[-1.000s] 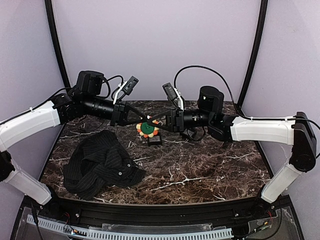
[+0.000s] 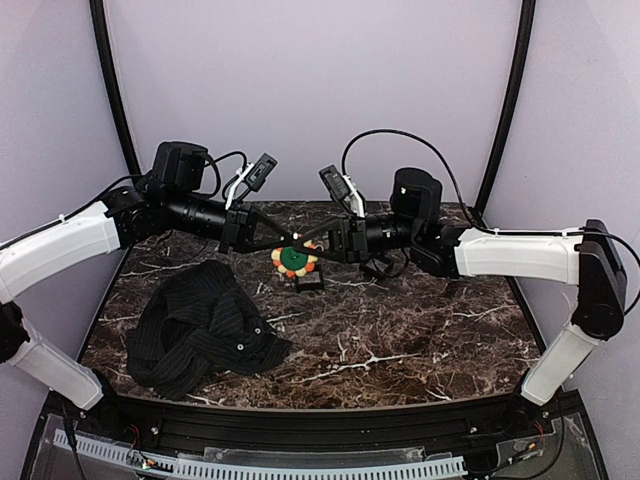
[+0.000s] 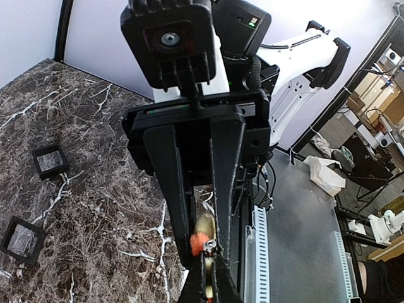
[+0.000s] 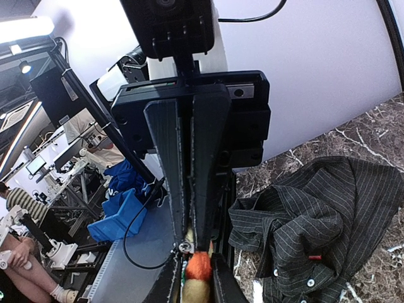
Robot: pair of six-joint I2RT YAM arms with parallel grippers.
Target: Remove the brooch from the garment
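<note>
In the top view a flower brooch [image 2: 294,258], green with an orange and cream rim, is held in the air between my left gripper [image 2: 283,240] and my right gripper [image 2: 304,242], whose fingertips meet at its upper edge. Both are shut on it. In both wrist views the brooch [image 4: 198,271] shows edge-on between the fingertips, with a small metal piece. The dark pinstriped garment [image 2: 205,330] lies crumpled on the marble table's left side, apart from the brooch.
Small black square frames [image 3: 50,161] lie on the marble table [image 2: 420,350] behind the brooch. The table's right front is clear. Walls border the back and sides.
My right arm has shifted very slightly leftward in the top view. The left arm, brooch and garment look unchanged.
</note>
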